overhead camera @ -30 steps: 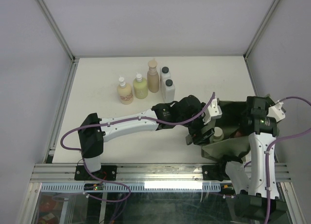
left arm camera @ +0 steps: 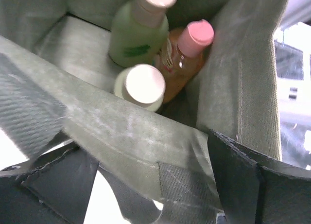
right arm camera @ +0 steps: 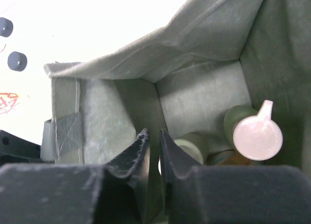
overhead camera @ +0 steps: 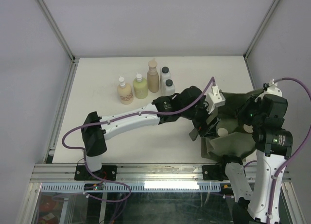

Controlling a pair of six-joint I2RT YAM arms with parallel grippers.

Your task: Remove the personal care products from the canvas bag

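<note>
The grey-green canvas bag point(overhead camera: 231, 145) stands at the right of the table, its mouth facing up. Inside it, the left wrist view shows a green bottle point(left arm camera: 138, 37), a brown bottle with a pink cap point(left arm camera: 196, 38) and a white-capped container point(left arm camera: 145, 84). The right wrist view shows a pale pump top point(right arm camera: 257, 137) and a white round cap point(right arm camera: 190, 149). My left gripper is open at the bag's rim, its fingers apart with the fabric edge passing between them. Over the bag's interior, my right gripper is open by a narrow gap, with nothing visibly held.
On the table's back part stand a peach pump bottle point(overhead camera: 125, 91), a yellow-green one point(overhead camera: 140, 87), a tan one point(overhead camera: 153, 78) and two white black-capped bottles point(overhead camera: 169, 88). The front left of the table is free apart from my left arm point(overhead camera: 131, 123) across it.
My right arm has shifted right over the bag. My left gripper has moved slightly toward the right. The round-topped item in the bag sits a little farther right.
</note>
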